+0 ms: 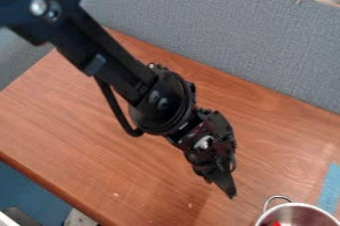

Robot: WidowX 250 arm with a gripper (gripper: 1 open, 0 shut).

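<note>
My black gripper hangs over the wooden table, right of centre, angled down toward the lower right. It looks shut, with nothing visible between its fingers. A metal pot with a wire handle sits at the bottom right corner, cut off by the view's edge, a short way right of and below the gripper. A small red item shows inside it.
A grey padded wall runs along the back of the table. A light blue strip lies at the right edge. The left and middle of the table are clear.
</note>
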